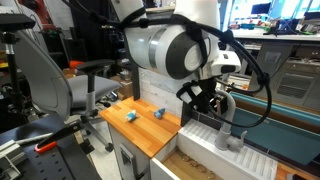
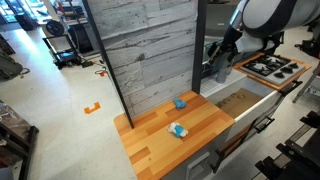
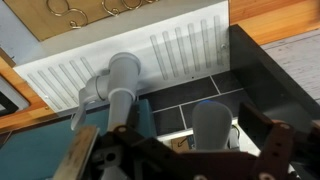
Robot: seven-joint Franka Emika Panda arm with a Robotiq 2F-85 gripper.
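In exterior view 1, my gripper (image 1: 207, 104) hangs low by the dark back panel, beside a grey faucet-like piece (image 1: 226, 132). The wrist view shows that piece as a grey pipe-like fixture (image 3: 122, 78) with a side handle, against a white slotted strip (image 3: 150, 55). A grey rounded object with a bluish top (image 3: 211, 124) is at the lower middle of that view, close to the dark gripper parts. Whether the fingers touch or hold it cannot be made out. Exterior view 2 has the gripper (image 2: 221, 52) small and dark near the counter's back.
An open drawer (image 2: 238, 103) with a wooden bottom lies in front of the strip. Two small blue-and-white items (image 2: 179, 130) rest on the wooden counter (image 2: 150, 145). A stove top (image 2: 272, 67) is at the right. The counter's left part is mostly clear.
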